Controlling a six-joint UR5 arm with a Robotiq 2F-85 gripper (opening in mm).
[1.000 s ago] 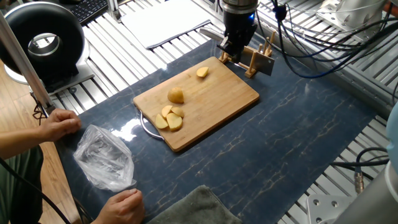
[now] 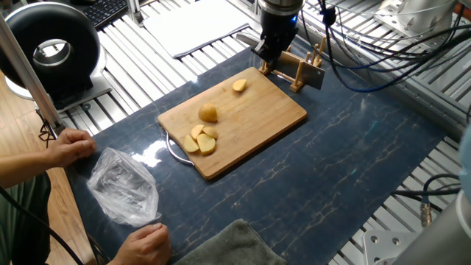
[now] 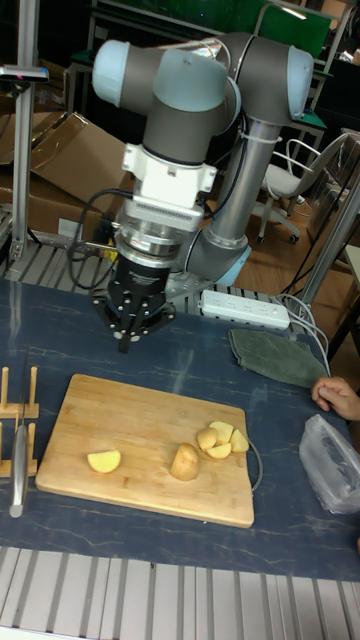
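My black gripper [image 3: 130, 333] hangs in the air past one edge of the wooden cutting board [image 3: 117, 400], pointing down. Exterior view 1 has the gripper [image 2: 269, 63] in front of the knife rack, seen from above. Whether its fingers are apart is unclear, and no object shows at them. On the board lie a potato slice [image 3: 104, 461] by itself, a larger potato piece [image 3: 184, 462] near the middle, and several cut potato pieces [image 3: 223, 438] clustered close to the metal handle.
A wooden rack [image 2: 298, 76] holds a knife [image 2: 312, 75] beyond the board. A clear plastic bag [image 2: 124, 187] lies between a person's two hands [image 2: 72, 146]. The grey cloth [image 2: 234, 246] rests at the table's edge. Dark tabletop [image 2: 331, 162] beside the board is bare.
In exterior view 1 my gripper has shifted slightly to the left. Potatoes, board, bag and hands stay where they were.
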